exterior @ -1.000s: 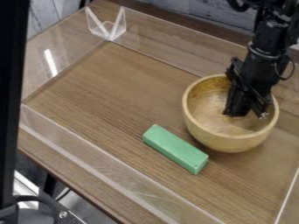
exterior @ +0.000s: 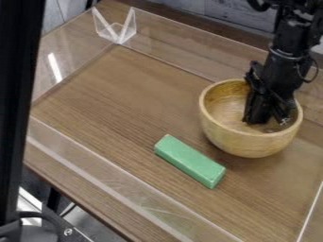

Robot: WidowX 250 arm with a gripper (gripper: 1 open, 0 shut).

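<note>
My black gripper (exterior: 267, 106) reaches down from the top right into a tan wooden bowl (exterior: 229, 134) at the right of the table. Its lower part is inside the bowl, and whether anything is between its fingers cannot be seen. A green block (exterior: 190, 160) lies below and left of the bowl, apart from it.
A clear plastic crown-like piece (exterior: 116, 28) is at the back left. The wooden table (exterior: 108, 104) is mostly bare on the left. Dark equipment fills the left edge and lower left corner.
The gripper has shifted slightly, and so has the bowl. The green block has not visibly moved.
</note>
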